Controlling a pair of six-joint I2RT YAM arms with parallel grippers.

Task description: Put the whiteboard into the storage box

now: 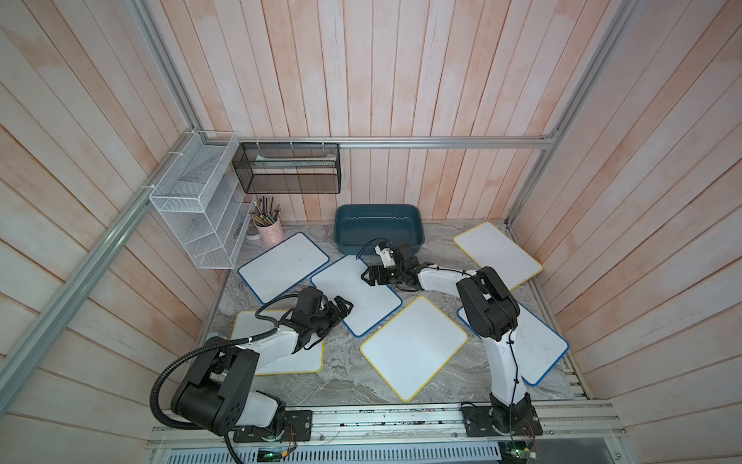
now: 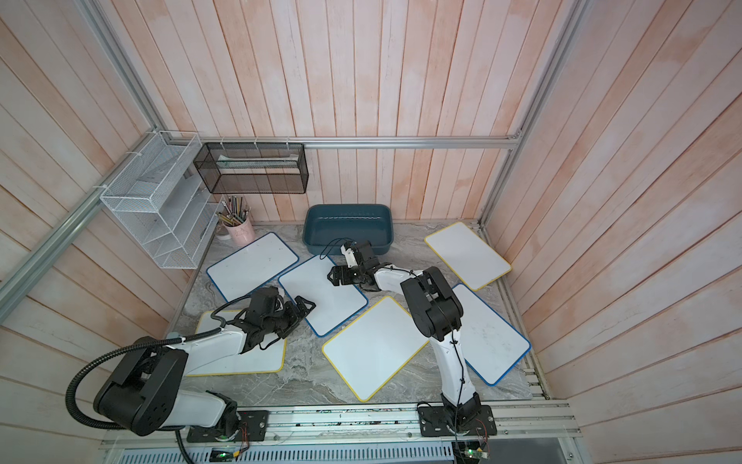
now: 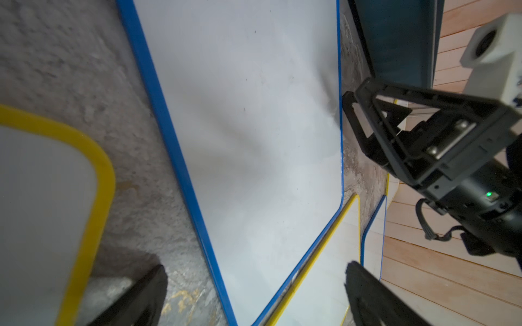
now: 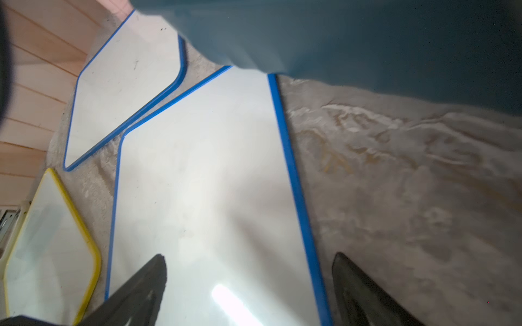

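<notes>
Several whiteboards lie flat on the table. The middle blue-edged whiteboard [image 1: 349, 307] is under both grippers, which face each other across it. My left gripper is open at its lower-left edge, with nothing held. My right gripper is open over its upper-right edge, the blue rim between the fingertips in the right wrist view. The teal storage box [image 1: 378, 220] sits behind this board at the back.
Other boards surround it: blue-edged at back left [image 1: 282, 263] and right [image 1: 541, 348], yellow-edged in front [image 1: 413, 348] and back right [image 1: 497, 255]. A pen cup [image 1: 269, 232] and wire racks [image 1: 193, 201] stand at back left.
</notes>
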